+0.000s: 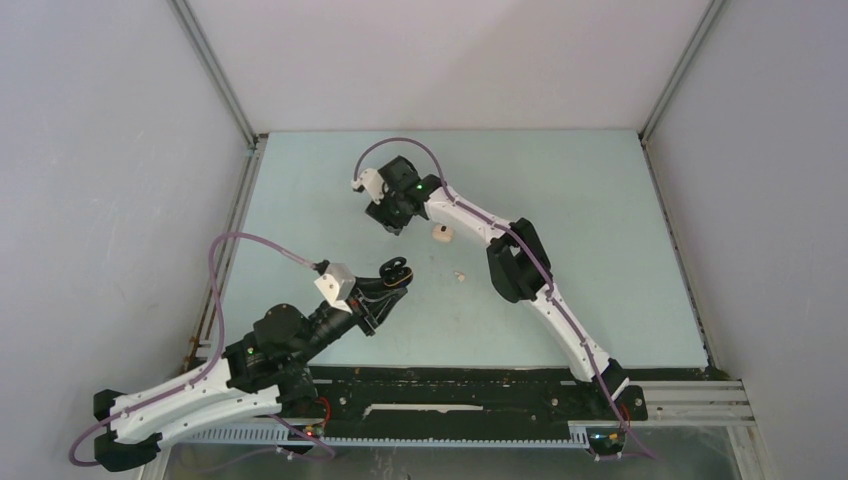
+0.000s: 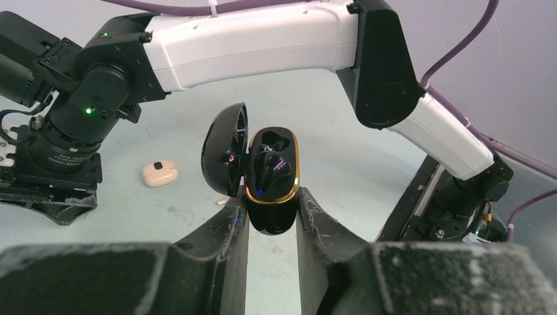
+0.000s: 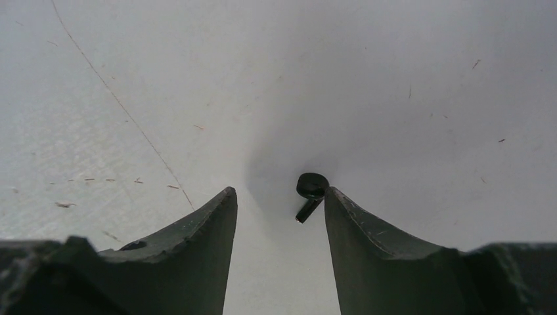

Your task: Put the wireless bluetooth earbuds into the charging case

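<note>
My left gripper is shut on the black charging case [image 2: 270, 210], gold-rimmed, lid open, held over the lower middle of the table; a glossy black shape sits inside it. In the right wrist view, a black earbud [image 3: 311, 186] with a short stem lies on the table, just beyond and between the fingertips of my part-open right gripper, beside the right-hand finger. From above, that gripper is at the upper middle of the table, where the earbud is hidden by the arm.
A small pale pink case [image 1: 442, 233] lies beside the right arm, with a small light piece [image 1: 460, 276] nearer the front. The table's right half [image 1: 625, 250] is clear. The right arm reaches diagonally across the back middle.
</note>
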